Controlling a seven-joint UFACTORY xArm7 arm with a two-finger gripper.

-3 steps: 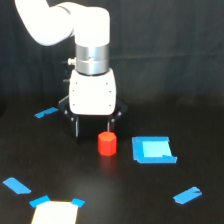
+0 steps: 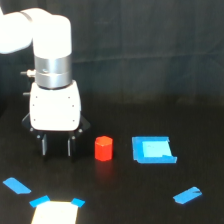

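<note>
A red block (image 2: 103, 148) stands on the dark table near the centre of the camera view. To its left, my gripper (image 2: 57, 150) points downward with its two dark fingers (image 2: 71, 147) spread apart. Between them is nothing but a view of the table. A gap separates the right finger from the block. On the block's right lies a pale blue square (image 2: 156, 149) framed by blue tape (image 2: 137, 150). How high the fingertips are above the table is hard to tell.
A cream-coloured patch (image 2: 55, 213) edged with blue tape lies at the front left. Loose tape strips mark the left side (image 2: 16, 186) and the right side (image 2: 187, 195). A dark curtain (image 2: 150, 60) hangs behind. The front middle is clear.
My gripper has moved left and toward the camera, from behind the red block to its left. The block has shifted slightly left and forward. The arm now covers a tape strip at the back left.
</note>
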